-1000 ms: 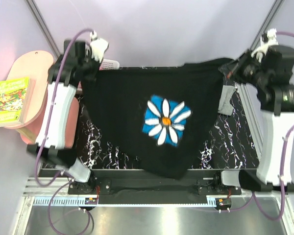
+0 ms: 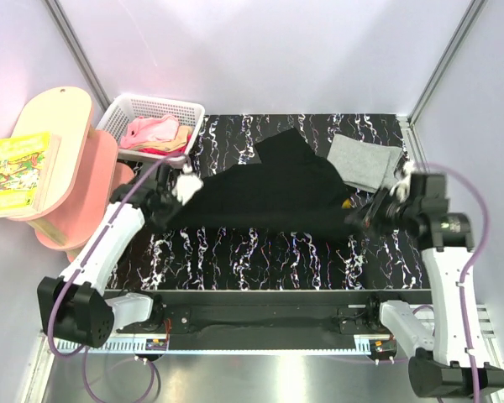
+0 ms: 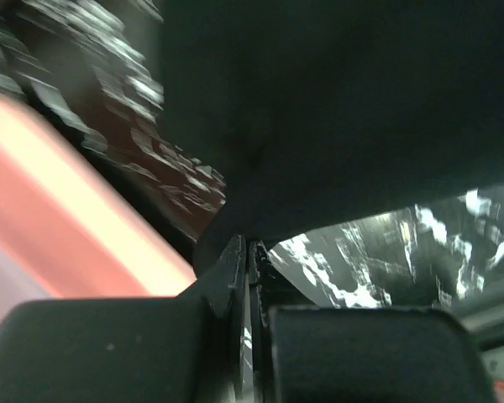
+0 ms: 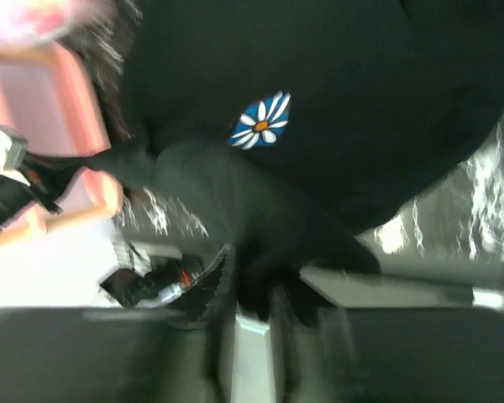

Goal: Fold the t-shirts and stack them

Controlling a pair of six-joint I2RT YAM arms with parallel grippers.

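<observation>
A black t-shirt lies spread on the marble-patterned table in the top view, folded-over fabric along its near side; a blue patch with a white daisy shows in the right wrist view. My left gripper is shut at the shirt's left near corner, fabric beside its tips; whether cloth is between them is hard to tell. My right gripper is at the right near part, blurred, with fabric at its fingers. A folded grey t-shirt lies at the back right.
A white basket with pink and red clothes stands at the back left. Pink shelves with a yellow book stand at the left. The front strip of table is bare.
Both arms have come down toward the near side, lowering the black shirt from hanging in the air onto the table; its large daisy print is mostly hidden now in the top view.
</observation>
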